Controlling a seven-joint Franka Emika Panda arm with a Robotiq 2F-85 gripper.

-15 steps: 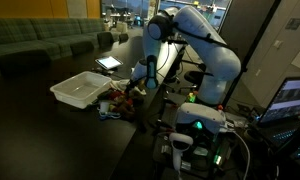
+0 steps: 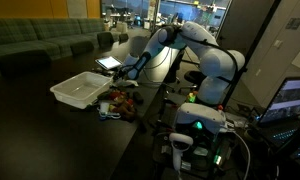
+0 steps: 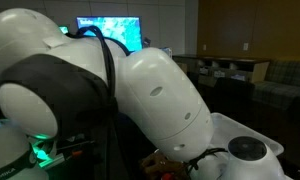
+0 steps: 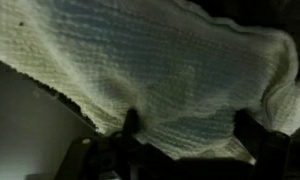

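In the wrist view a pale ribbed cloth (image 4: 180,65) fills most of the picture, creased and folded. My gripper is open over it, its two dark fingers well apart at the lower edge. The cloth spans the gap between them; whether the fingertips touch it, I cannot tell. In exterior view 1 the gripper (image 2: 120,75) is low over the table, near the right end of a white bin (image 2: 72,98). Its fingers are too small to read there, and in exterior view 2 the arm hides them.
A heap of dark and reddish cloths (image 2: 116,105) lies on the dark table (image 2: 30,110) beside the bin. Behind the bin, chairs (image 2: 82,47) line the table's far side. The table's left part is clear.
The arm has swung left and away from the base, from above the right of the cloth heap to a lower, farther place near the bin's right end. The bin has stayed put.
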